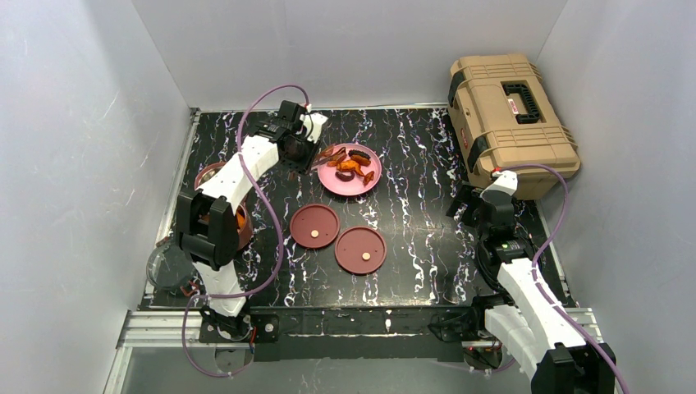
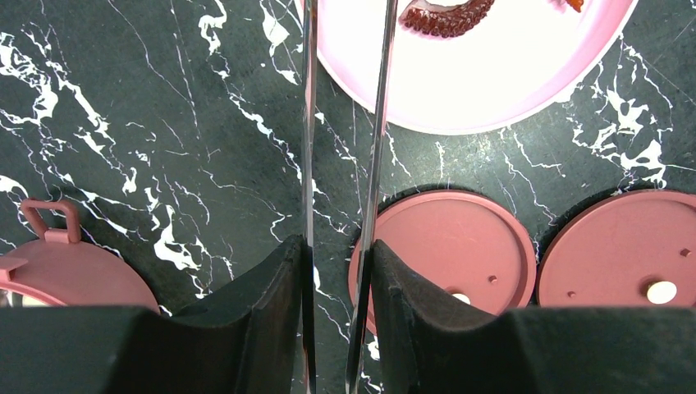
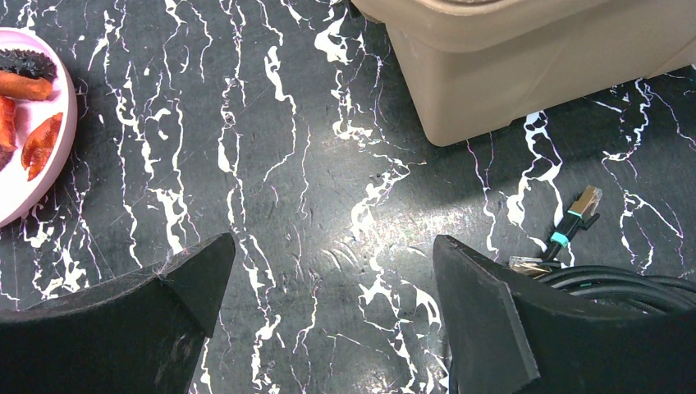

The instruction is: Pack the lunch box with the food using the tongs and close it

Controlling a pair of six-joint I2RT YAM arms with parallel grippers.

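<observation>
Shut on the metal tongs (image 2: 377,164), my left gripper stands at the left of the pink plate (image 2: 484,115). The two long tong arms run up out of the left wrist view, so their tips are hidden there. In the top view they reach over the left rim of the plate, beside a brown piece of food (image 1: 327,151); whether they grip it, I cannot tell. Sausages, an orange chicken piece (image 1: 350,166) and other food lie on the plate. Over bare table at the right, my right gripper is open and empty.
Two round reddish lids (image 1: 314,226) (image 1: 361,250) lie in front of the plate. Reddish pots (image 1: 244,234) stand under the left arm, near a glass lid (image 1: 168,267). A tan case (image 1: 517,115) fills the back right; black cables (image 3: 607,279) lie by the right arm.
</observation>
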